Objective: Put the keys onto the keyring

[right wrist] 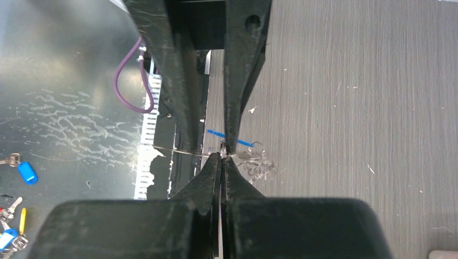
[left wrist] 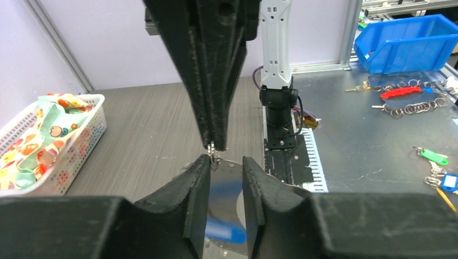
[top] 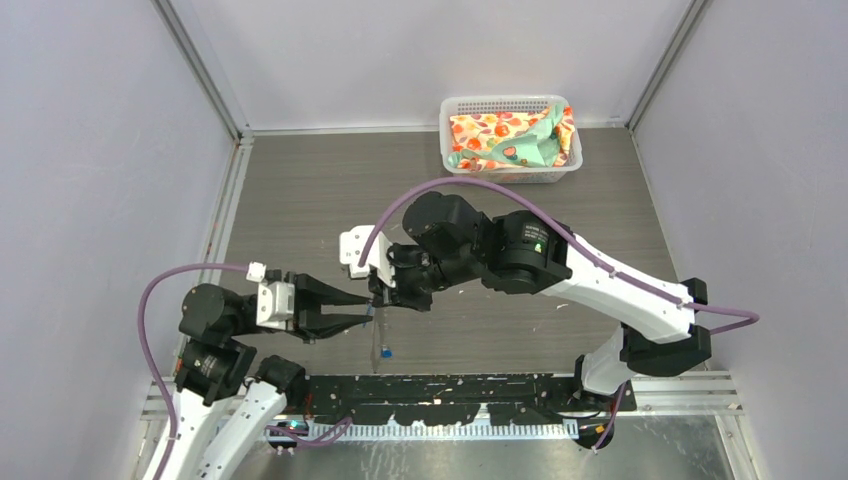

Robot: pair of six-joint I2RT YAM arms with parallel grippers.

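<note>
My left gripper [top: 362,309] and right gripper [top: 378,300] meet tip to tip above the left-middle of the board. In the left wrist view my left gripper has its fingers parted, and a small metal piece [left wrist: 214,157] sits at the right gripper's tip beside them. In the right wrist view my right gripper is shut, with thin metal at its tips. Blurred keys and rings with a blue tag [right wrist: 237,141] hang just beyond, below both grippers; whether rings and keys are joined I cannot tell.
A white basket [top: 510,175] with patterned cloth stands at the back right. Loose tagged keys [right wrist: 26,171], a blue bin [left wrist: 402,46] and ring strands lie on the metal table. The wooden board [top: 310,200] is largely clear.
</note>
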